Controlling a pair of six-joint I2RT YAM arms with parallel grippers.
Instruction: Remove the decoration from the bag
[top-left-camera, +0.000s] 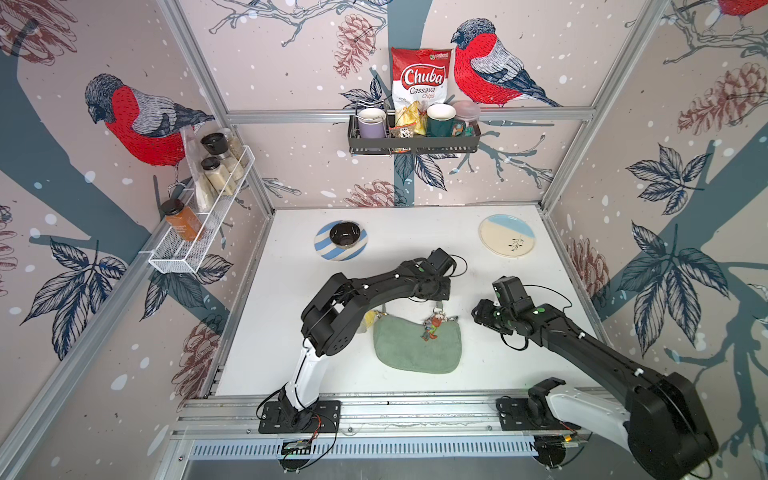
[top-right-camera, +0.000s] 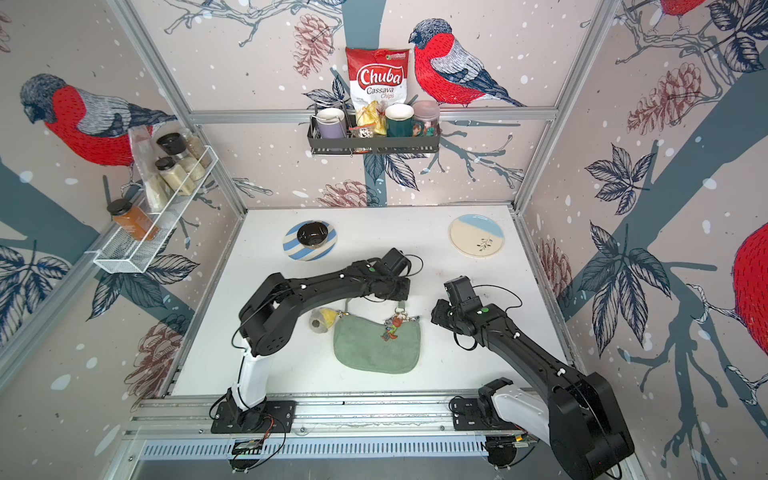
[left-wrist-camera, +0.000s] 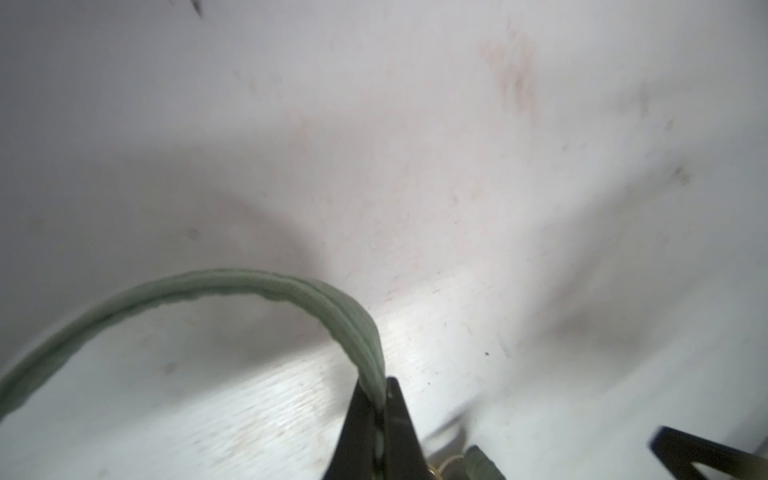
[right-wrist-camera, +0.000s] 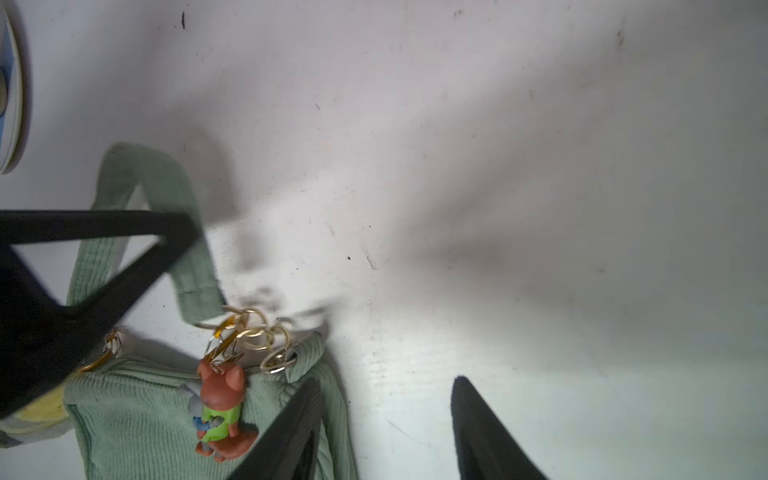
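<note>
A green bag (top-left-camera: 412, 352) lies on the white table, with a decoration, an orange fox figure (right-wrist-camera: 220, 392), clipped by metal rings (right-wrist-camera: 264, 336) at the right end of its strap. My left gripper is shut on the green strap (left-wrist-camera: 200, 284), which arches from its fingertips over the table. My right gripper hangs over the table just right of the decoration, its fingers apart with nothing between them.
A striped plate (top-left-camera: 324, 248) with a dark bowl (top-left-camera: 345, 233) stands at back left, a beige plate (top-left-camera: 504, 240) at back right. A yellow object (top-right-camera: 324, 320) lies left of the bag, partly behind the left arm. Racks hang on the walls.
</note>
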